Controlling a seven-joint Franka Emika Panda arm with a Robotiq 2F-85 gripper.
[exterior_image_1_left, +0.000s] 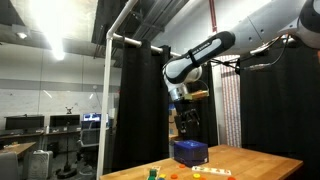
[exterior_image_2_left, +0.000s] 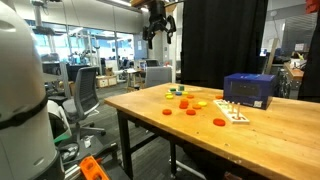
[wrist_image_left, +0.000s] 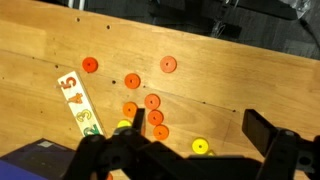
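Observation:
High above the wooden table (exterior_image_2_left: 180, 128), my gripper points down and stands open, its two dark fingers wide apart with nothing held between them. Round orange discs, among them a redder disc (wrist_image_left: 90, 64), lie flat and scattered below. A yellow disc (wrist_image_left: 200, 146) shows between the fingers in the wrist view, down on the tabletop. To the left lies a pale number board (wrist_image_left: 80, 102) with coloured numerals on it. Several more discs are partly hidden behind the left finger.
A blue-purple box (exterior_image_2_left: 248, 91) stands on the table beside the number board; its corner fills the lower left of the wrist view. Black curtains (exterior_image_1_left: 135, 105) hang behind. The tabletop's right part in the wrist view is mostly bare.

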